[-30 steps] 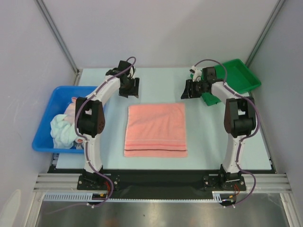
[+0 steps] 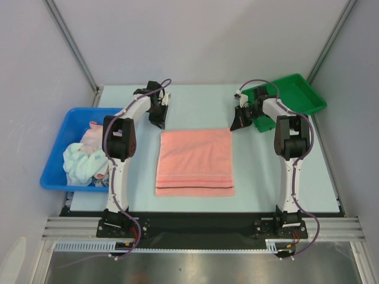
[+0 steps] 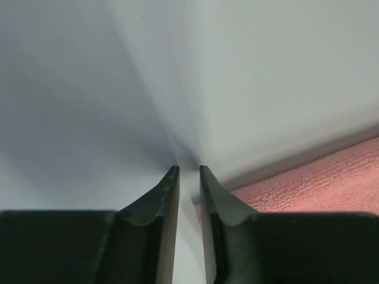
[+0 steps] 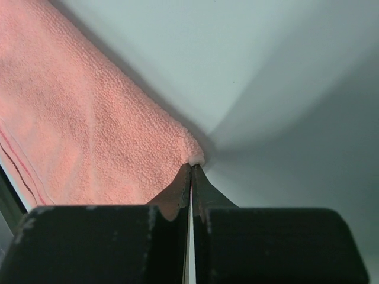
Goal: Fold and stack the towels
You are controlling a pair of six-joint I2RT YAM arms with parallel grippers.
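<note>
A pink towel [image 2: 195,157] lies flat and spread on the white table, dark stripe toward the front edge. At its far left corner, my left gripper is nearly closed, a narrow gap left between its fingertips; the towel edge [image 3: 308,183] shows beside and behind its right finger, and nothing visible is in the gap. My right gripper is shut at the far right corner of the towel [image 4: 118,130]. Its tips touch that corner; whether any cloth is pinched cannot be made out.
On the left stands a blue bin [image 2: 53,163] holding crumpled cloths, among them a pale mint one [image 2: 83,163]. A green basket [image 2: 296,94] sits at the back right. Bare table [image 2: 198,106] lies behind the towel and to its right.
Both grippers have come down to the towel's far corners, and their fingers have closed, the right fully and the left most of the way. The towel lies as before.
</note>
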